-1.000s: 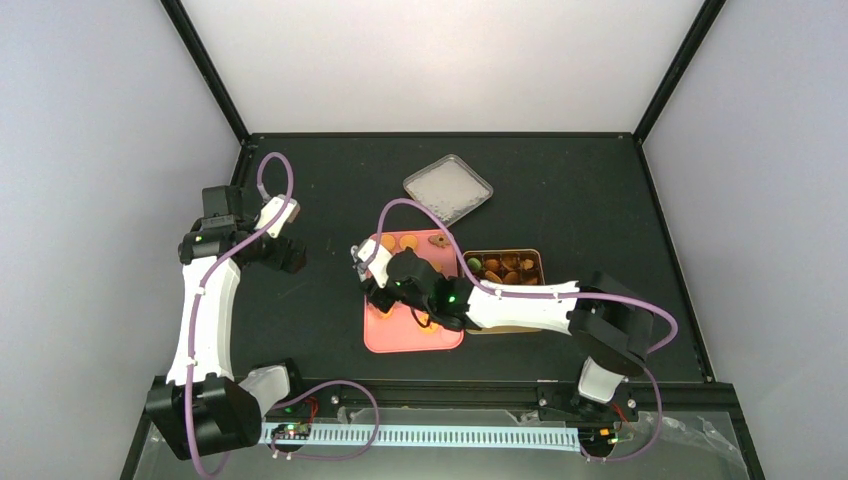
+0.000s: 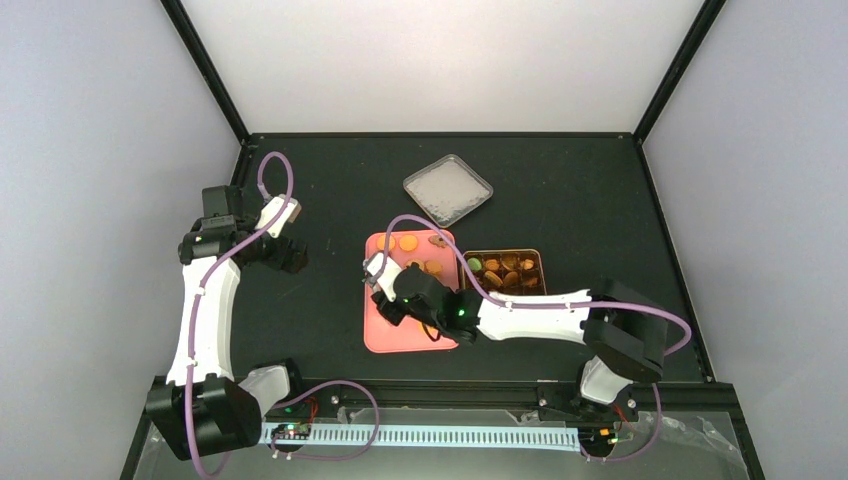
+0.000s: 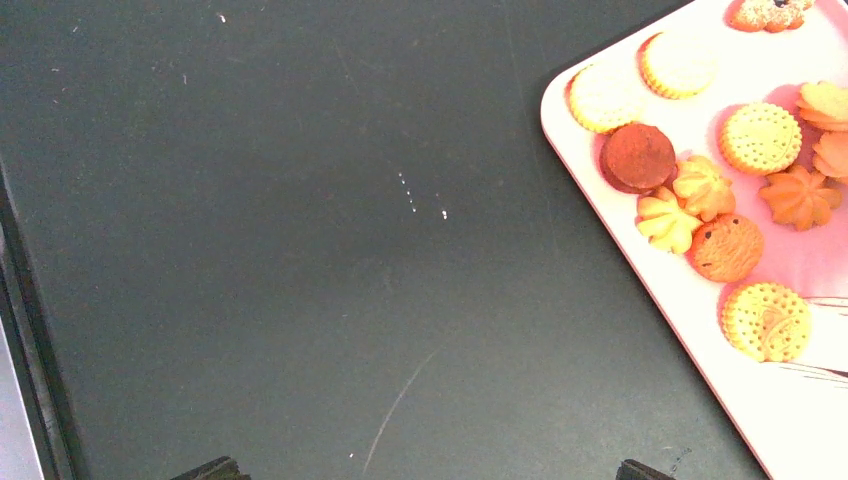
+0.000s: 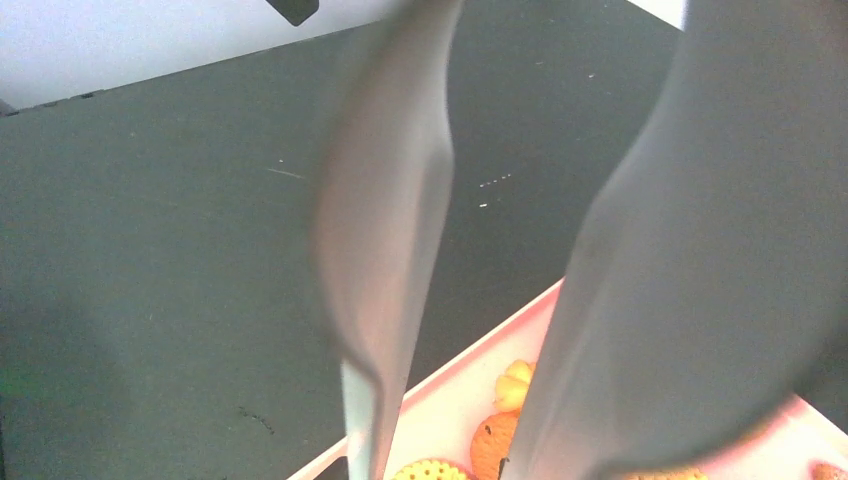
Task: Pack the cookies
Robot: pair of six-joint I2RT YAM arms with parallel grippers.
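Note:
Assorted cookies lie on a pink tray (image 2: 410,342), seen closely in the left wrist view. Over the tray's left part is my right gripper, its fingers apart. A round yellow dimpled cookie (image 4: 430,470) shows low in the gap between its fingers, with a brown speckled cookie (image 4: 490,445) beside it. From the left wrist view, that yellow cookie (image 3: 766,322) lies on the tray just off the right gripper's fingertips (image 3: 830,375). My left gripper is open and empty over bare table, left of the tray. A compartmented box (image 2: 505,265) right of the tray contains several cookies.
A clear lid (image 2: 448,190) lies on the black table behind the tray and box. The right forearm (image 2: 535,318) passes over the front part of the box. Table space left of the tray and at the back right is bare.
The right arm and gripper have shifted slightly rightward and toward the table's front over the tray, with a small move back left most recently. The left arm has stayed still.

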